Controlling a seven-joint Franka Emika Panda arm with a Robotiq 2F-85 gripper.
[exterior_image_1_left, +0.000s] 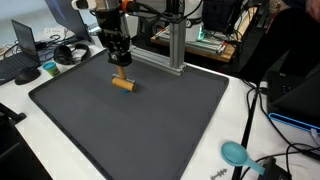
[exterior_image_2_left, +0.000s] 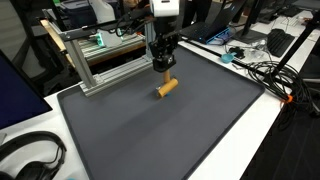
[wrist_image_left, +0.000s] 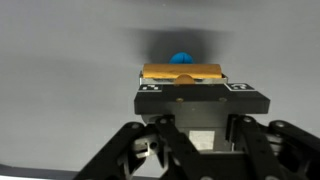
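My gripper (exterior_image_1_left: 121, 64) points down and is shut on an upright orange-brown wooden piece (exterior_image_1_left: 121, 73). Below it a wooden cylinder (exterior_image_1_left: 124, 84) lies crosswise; together the two look like a small mallet, head down. In exterior view 2 the same cylinder (exterior_image_2_left: 167, 88) is at or just above the dark mat, and I cannot tell whether it touches. The wrist view shows the cylinder (wrist_image_left: 160, 71) across the fingertips, with the round upright piece (wrist_image_left: 184, 79) between them. A small blue object (wrist_image_left: 181, 58) shows just beyond the cylinder, partly hidden.
The dark mat (exterior_image_1_left: 130, 125) is clear in front and to both sides. A silver-grey metal frame (exterior_image_1_left: 177, 45) stands at its back edge. A green cup (exterior_image_1_left: 50, 68) and a laptop are at the back left in exterior view 1; headphones (exterior_image_2_left: 33, 160) lie off the mat.
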